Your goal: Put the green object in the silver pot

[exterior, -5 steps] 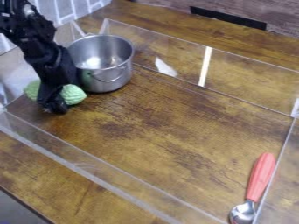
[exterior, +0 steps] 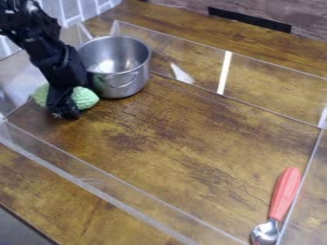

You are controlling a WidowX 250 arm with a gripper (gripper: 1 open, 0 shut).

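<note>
The green object [exterior: 84,99] is pale green with a bumpy surface and lies on the wooden table at the left, in front of the silver pot [exterior: 118,80]. The pot stands upright, and its visible inside is empty. My black gripper [exterior: 64,113] comes down from the upper left right over the green object, which shows on both sides of it. Its fingertips are dark and low at the table, so whether they are closed on the object is not clear.
A scoop with a red handle [exterior: 286,191] lies at the right front. Low clear walls [exterior: 128,205] border the table area. The middle of the wooden table [exterior: 192,144] is free.
My gripper has shifted slightly right and toward the back, and the green object appears a little further right. The scoop has stayed in place, and the pot has shifted slightly right.
</note>
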